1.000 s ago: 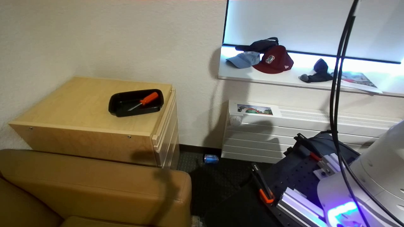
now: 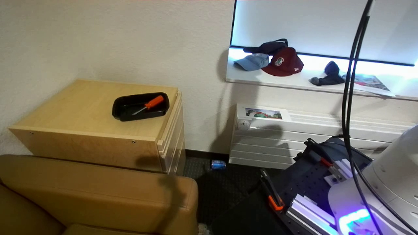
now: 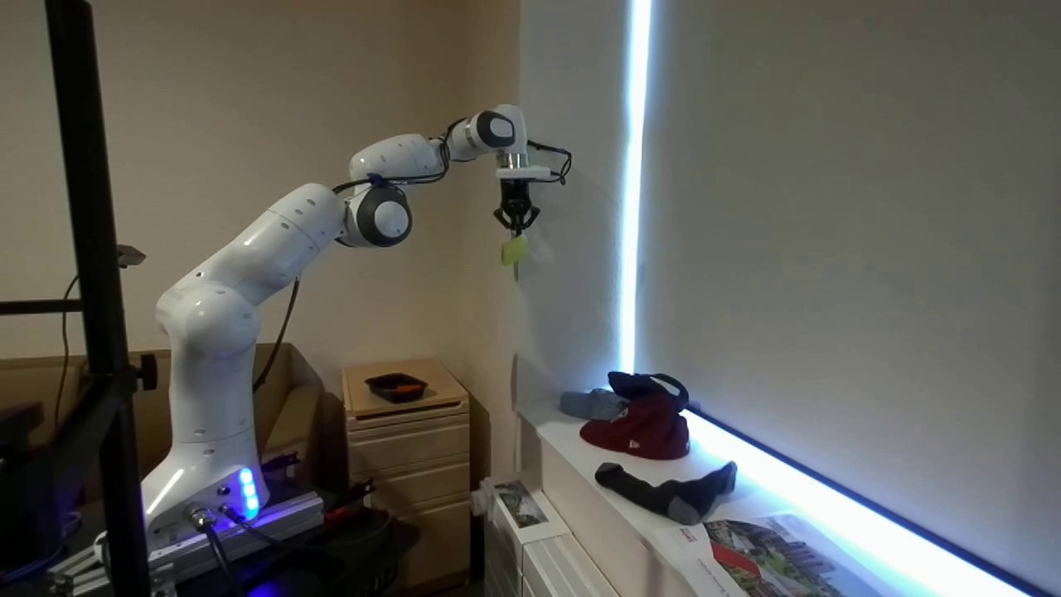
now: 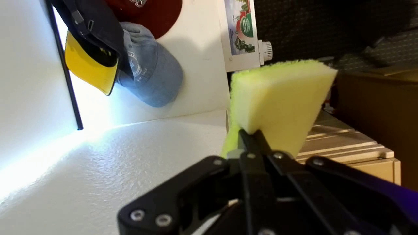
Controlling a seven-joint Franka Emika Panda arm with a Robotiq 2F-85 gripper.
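A yellow-green sponge (image 4: 282, 103) hangs from my gripper, whose fingers are shut on one end of it in the wrist view. Seen from the second exterior view, the same sponge (image 3: 514, 249) dangles beneath the gripper (image 3: 516, 230), high in the air by the wall corner and clear of every surface. Exterior view 1 shows neither the gripper nor the sponge. On the wooden cabinet (image 2: 94, 101) stands a black tray (image 2: 127, 102) with an orange-handled screwdriver (image 2: 154, 102) lying in it.
The windowsill (image 3: 557, 423) bears a dark red cap (image 3: 641, 429), a light blue cap (image 2: 252, 62), a dark cap (image 2: 270, 47), a dark sock (image 3: 671, 494) and a printed sheet (image 3: 786, 557). A blue can (image 2: 218, 164) lies on the floor. The cabinet's left part is clear.
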